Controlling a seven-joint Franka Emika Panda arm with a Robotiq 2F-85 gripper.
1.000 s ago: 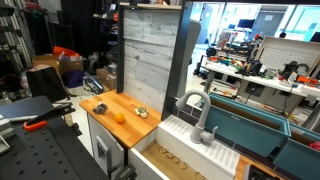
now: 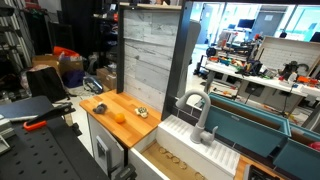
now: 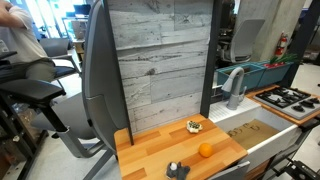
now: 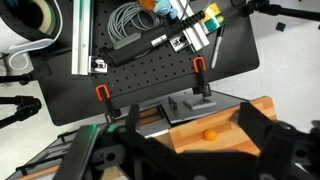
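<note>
My gripper shows at the bottom of the wrist view, its two dark fingers wide apart, with nothing held between them. Beneath it lie the edge of a black perforated table [image 4: 150,85] and part of a wooden countertop [image 4: 240,125]. An orange ball-like object [image 4: 210,134] rests on that countertop, seen also as an orange fruit or ball [image 3: 206,150] in exterior view 2. Near it are a small grey plush toy [image 3: 177,170] and a pale patterned item [image 3: 193,126]. The gripper cannot be made out in either exterior view.
A white drawer [image 3: 250,135] is pulled out beside the countertop, below a grey faucet [image 2: 205,115]. A stove top [image 3: 285,100] lies further right. Upright board panels [image 2: 150,60] rise behind the counter. Coiled cable [image 4: 130,18] and tools clutter the black table.
</note>
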